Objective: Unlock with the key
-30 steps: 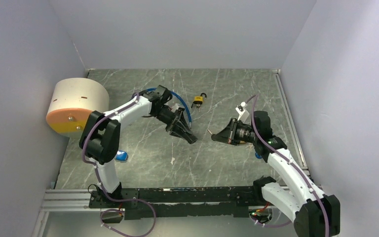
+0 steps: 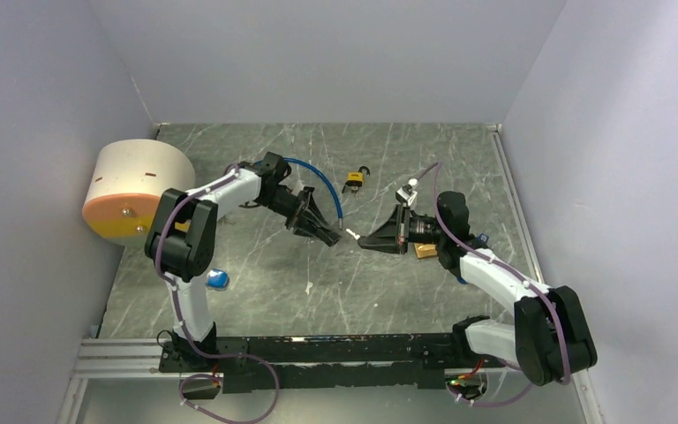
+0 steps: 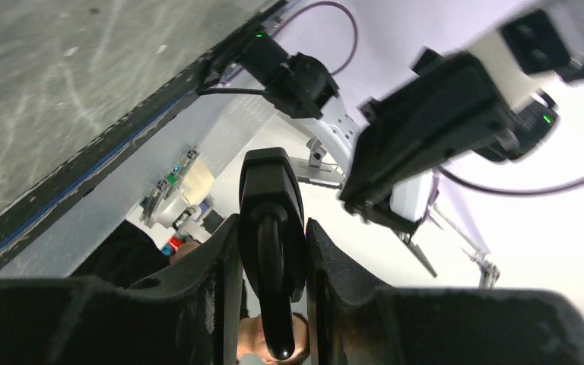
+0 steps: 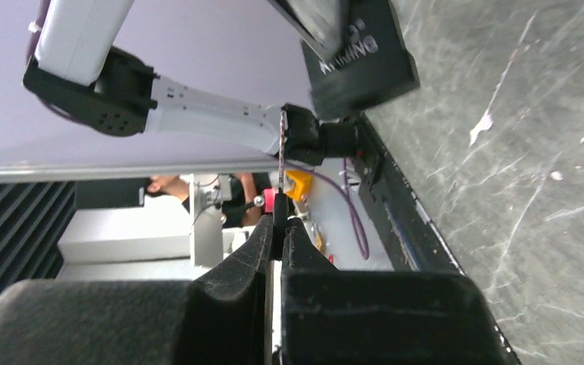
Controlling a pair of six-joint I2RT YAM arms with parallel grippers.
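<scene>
My right gripper (image 2: 362, 238) is shut on a key (image 4: 280, 156), its black head between the fingertips and thin metal blade pointing out. My left gripper (image 2: 329, 238) is shut on a glossy black oblong object (image 3: 271, 228); I cannot tell what it is. The two grippers face each other over the middle of the table, a short gap apart. A yellow-and-black padlock (image 2: 354, 180) lies on the table behind them, touched by neither gripper.
A blue hose (image 2: 318, 174) curves across the back left of the table (image 2: 344, 300). A cream drum (image 2: 139, 177) stands at the left, with a small blue object (image 2: 217, 279) in front. A yellow block (image 2: 425, 251) is partly under the right arm. The front middle is clear.
Since about a second ago my left gripper has moved slightly toward the back and left, and my right gripper leftward and slightly toward the back, narrowing the gap between them. The padlock is unmoved.
</scene>
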